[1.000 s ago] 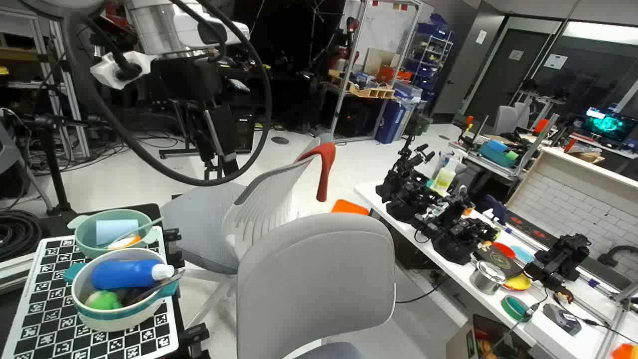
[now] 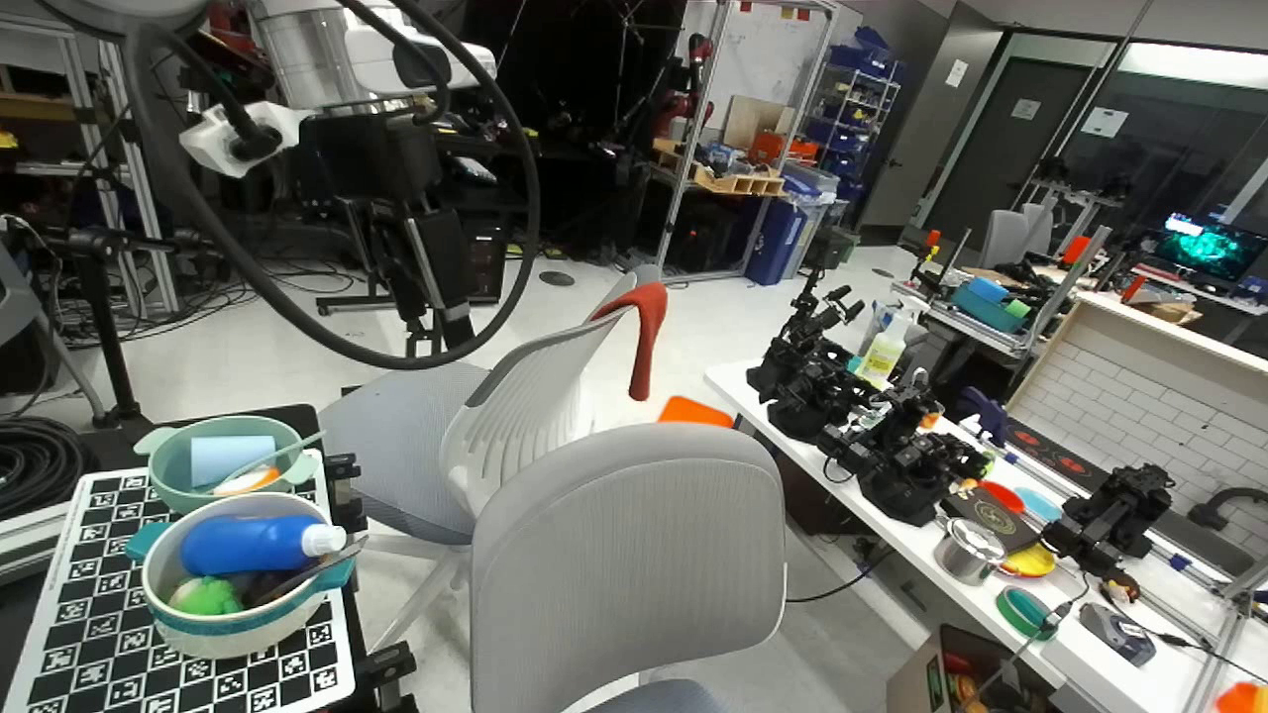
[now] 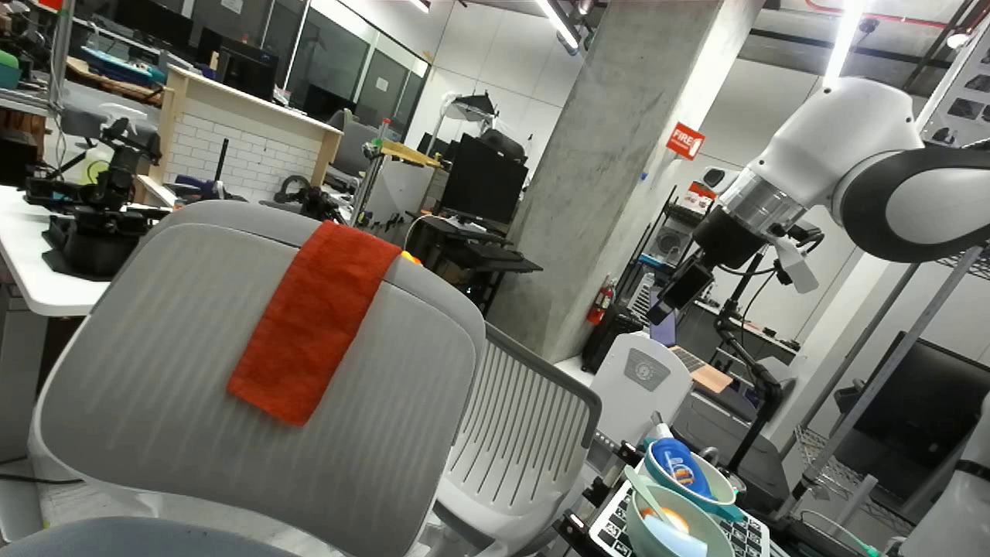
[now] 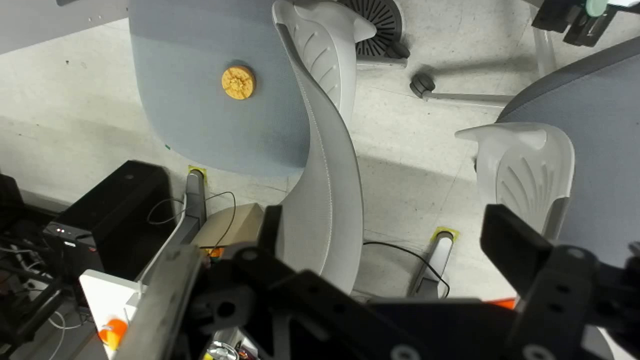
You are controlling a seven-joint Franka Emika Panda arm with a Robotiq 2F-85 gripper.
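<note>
My gripper hangs open above the chairs, its two dark fingers wide apart and nothing held between them. In exterior view 1 the gripper (image 2: 434,345) is up at the left, over the far chair. A yellow-orange round object (image 4: 238,82) lies on a grey-blue chair seat (image 4: 198,120) in the wrist view, well below and off to one side of the fingers. Over the back of one chair is draped a red-orange cloth (image 3: 315,320). A chair's grey backrest (image 4: 327,198) rises beneath the gap between my fingers.
A checkered board (image 2: 71,630) carries a green bowl (image 2: 173,463) and a white-and-teal pot (image 2: 226,636) with a blue bottle (image 2: 250,545) inside. Two grey chairs stand close beside it. A white table (image 2: 909,541) holds several black devices and dishes.
</note>
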